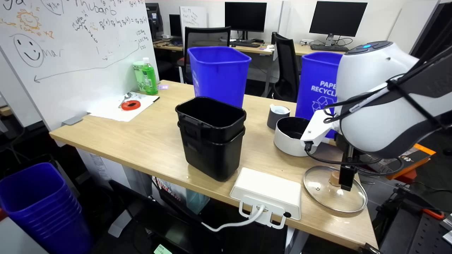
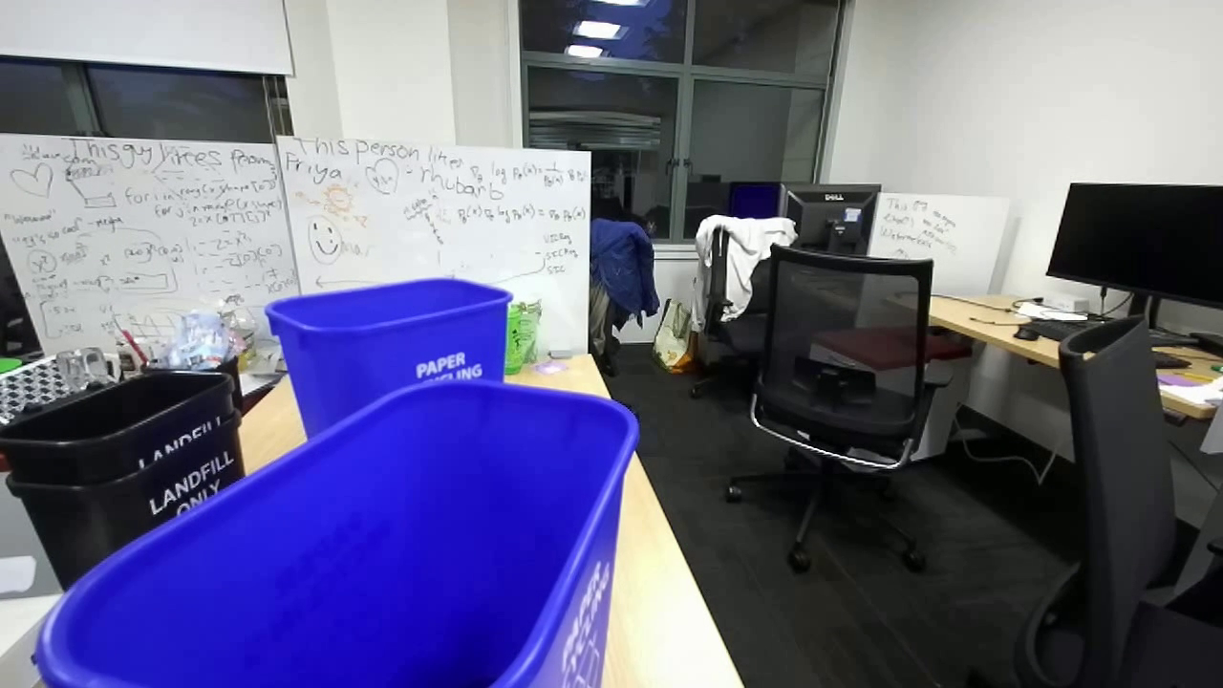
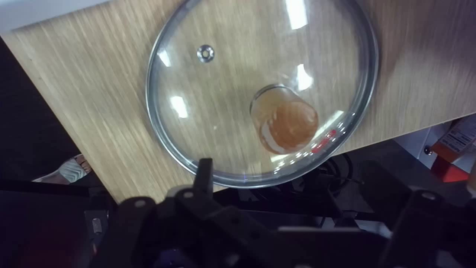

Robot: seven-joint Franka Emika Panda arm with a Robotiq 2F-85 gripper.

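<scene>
A round glass lid (image 1: pixel 334 190) with a metal rim lies flat near the table's right-hand corner. Its tan knob (image 3: pixel 290 120) points up in the wrist view, between the lid's centre and the rim nearest my gripper. Above the lid hangs my gripper (image 1: pixel 348 180), partly covering the knob in exterior view 1. In the wrist view the gripper is open, its dark fingers spread wide with nothing between them. A white pot (image 1: pixel 290 141) stands uncovered behind the lid, partly hidden by the arm. Exterior view 2 shows neither gripper nor lid.
Left of the lid sits a white box (image 1: pixel 269 192) with a cable. Black bins (image 1: pixel 212 144), blue bins (image 1: pixel 218 72) and a grey cup (image 1: pixel 277 116) stand on the table. Its edges run close beside the lid. The table's left half is largely clear.
</scene>
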